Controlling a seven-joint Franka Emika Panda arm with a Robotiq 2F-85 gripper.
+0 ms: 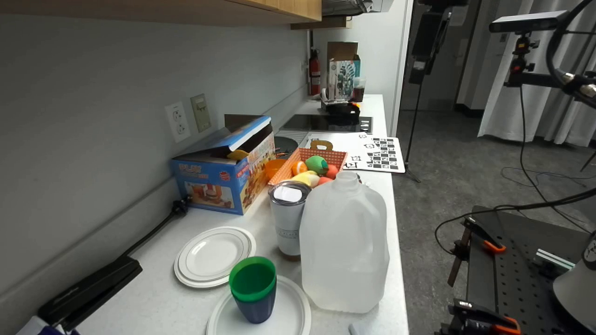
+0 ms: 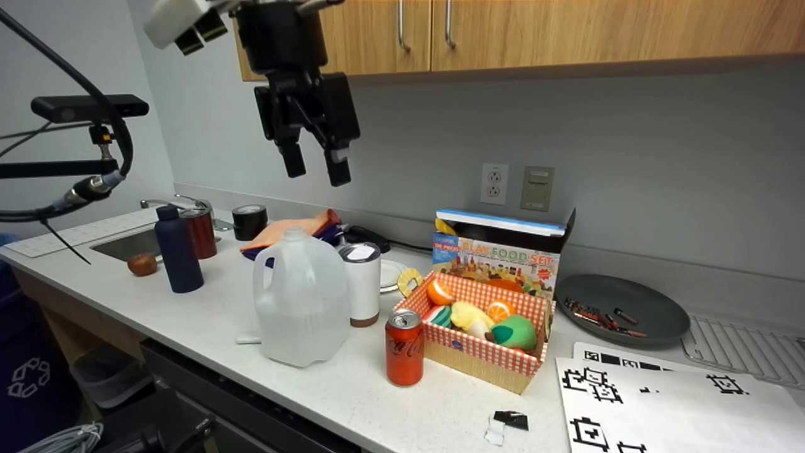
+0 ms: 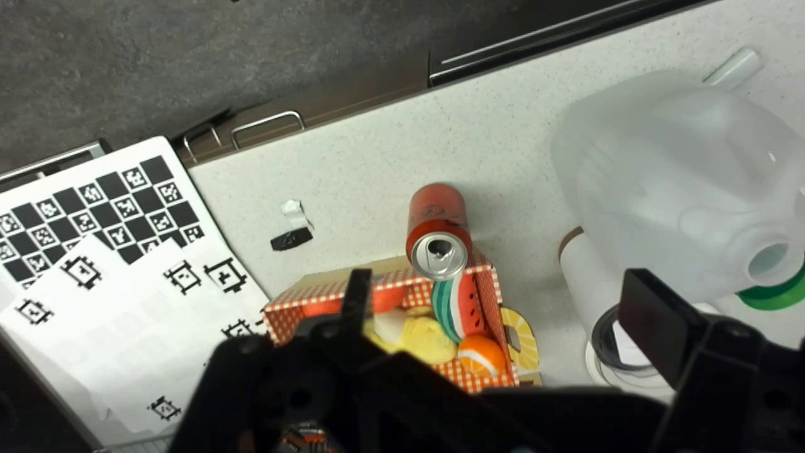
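My gripper (image 2: 316, 175) hangs open high above the counter, with nothing between its fingers. In the wrist view its dark fingers (image 3: 664, 317) frame the counter far below. A red soda can (image 2: 404, 350) stands upright at the front of a red-checked basket (image 2: 479, 356) of play food. Left of the can in exterior view 2 stands a translucent plastic jug (image 2: 302, 302), with a white tumbler (image 2: 363, 283) close behind it. From exterior view 1 the jug (image 1: 345, 245) hides the can.
A dark blue bottle (image 2: 178, 253) stands near the sink. Behind the basket is a play-food box (image 2: 494, 253), with a dark pan (image 2: 626, 302) to its right. Green and blue cups (image 1: 253, 287) sit on a plate. Marker sheets (image 3: 113, 302) cover one end of the counter.
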